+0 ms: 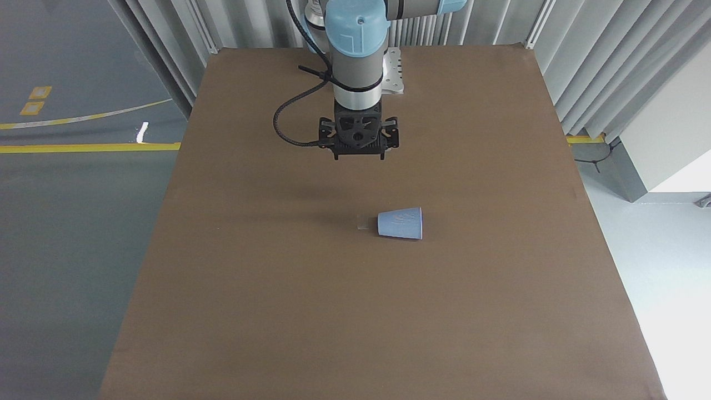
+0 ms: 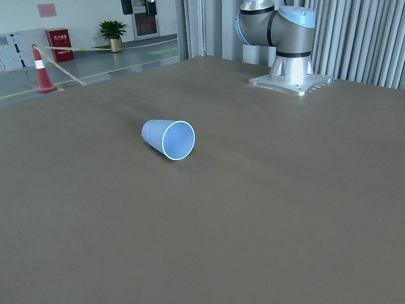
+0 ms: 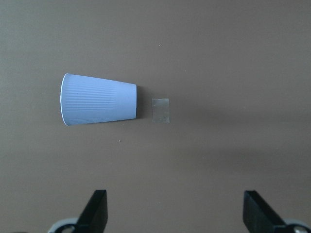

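Observation:
A light blue ribbed cup (image 1: 400,223) lies on its side on the brown table, also visible in the left view (image 2: 158,136) and the wrist view (image 3: 97,99). A small clear square patch (image 3: 160,110) is on the table just beside the cup's narrow end. My gripper (image 1: 359,156) hangs above the table behind the cup. In the wrist view the two fingers of the gripper are wide apart, with nothing between them; the cup is ahead of them.
The brown table (image 1: 280,300) is otherwise clear all round the cup. The robot's base plate (image 2: 266,83) sits at the back edge, in front of grey curtains.

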